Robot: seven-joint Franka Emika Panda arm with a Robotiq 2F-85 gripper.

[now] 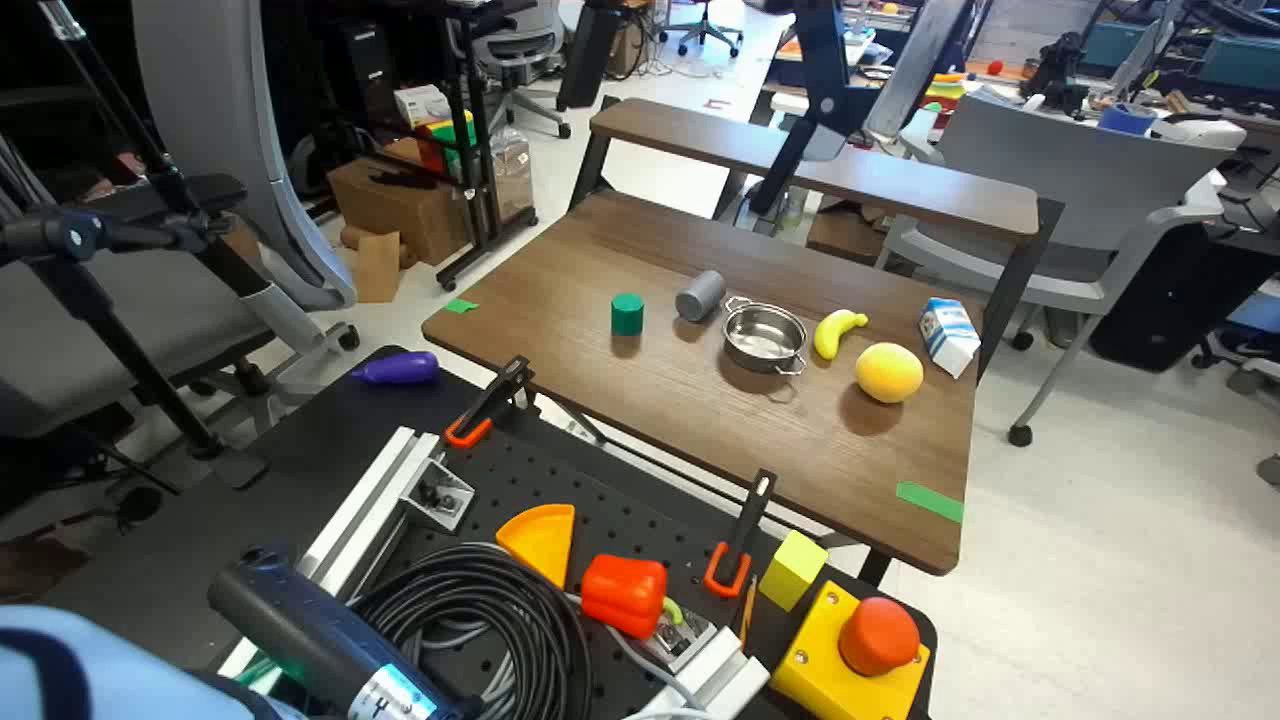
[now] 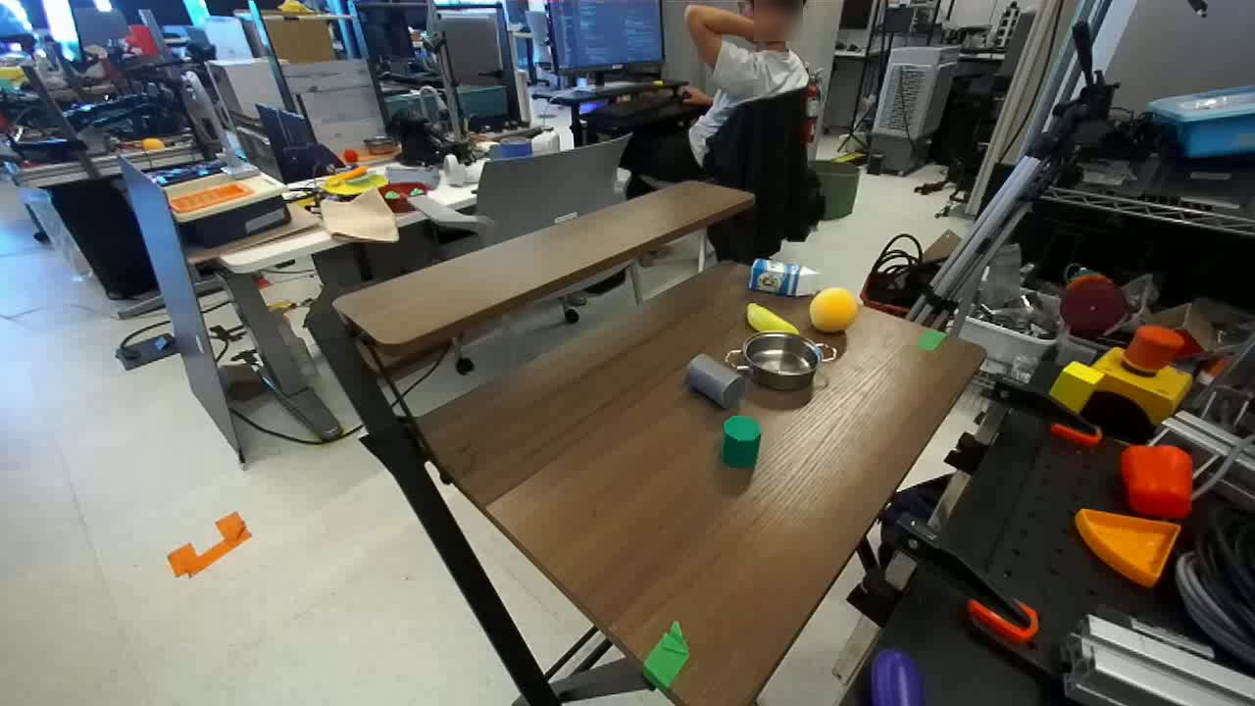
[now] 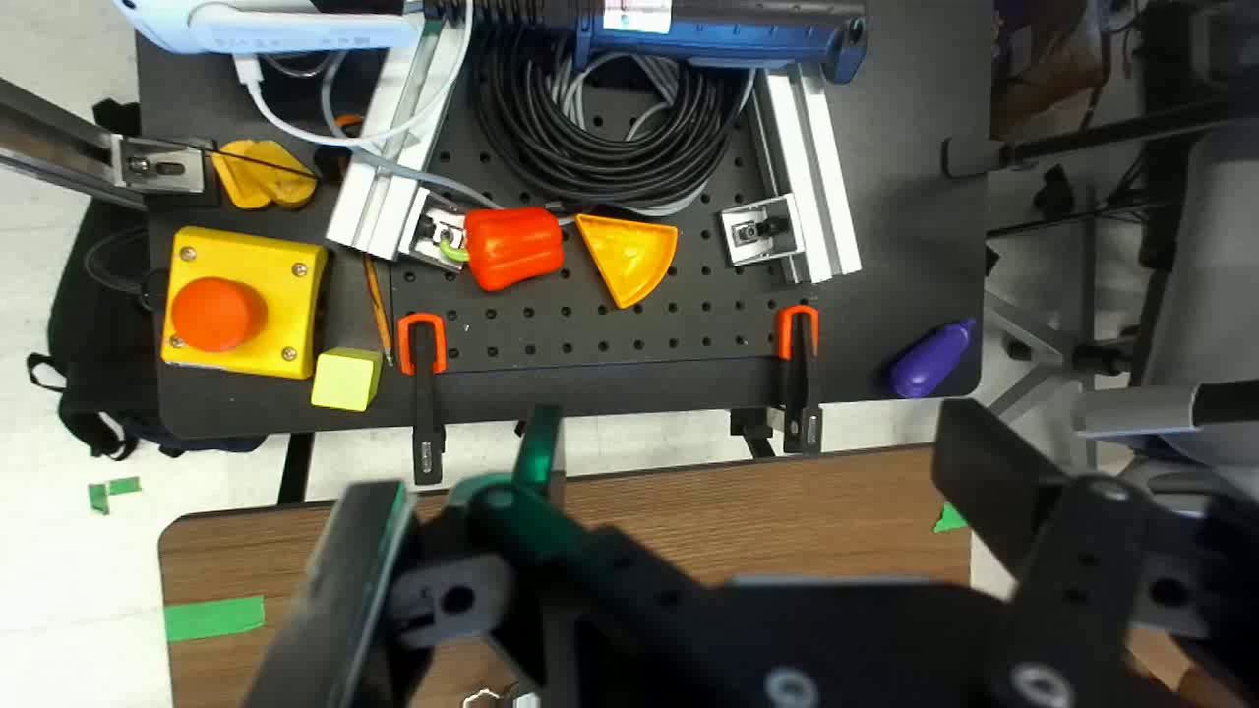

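My gripper stands open in the wrist view, its dark fingers (image 3: 997,460) wide apart. Nothing shows between them. On the brown table (image 1: 576,288) stands a silver two-handled pot (image 1: 764,336), which looks empty. Left of it in exterior view 1 are a grey cylinder (image 1: 701,295) lying on its side and a green cylinder (image 1: 626,314) standing upright. To its right lie a yellow banana (image 1: 837,332), a round yellow fruit (image 1: 889,372) and a blue-and-white carton (image 1: 949,336) on its side. Dark gripper parts cross the top of exterior view 1.
A raised shelf (image 1: 828,162) runs along the table's back. On the black bench (image 3: 708,383) are a red pepper (image 3: 515,246), an orange wedge (image 3: 629,256), a yellow block (image 3: 345,379), a purple eggplant (image 3: 932,358), coiled cables and clamps. The table's left part is clear in exterior view 1.
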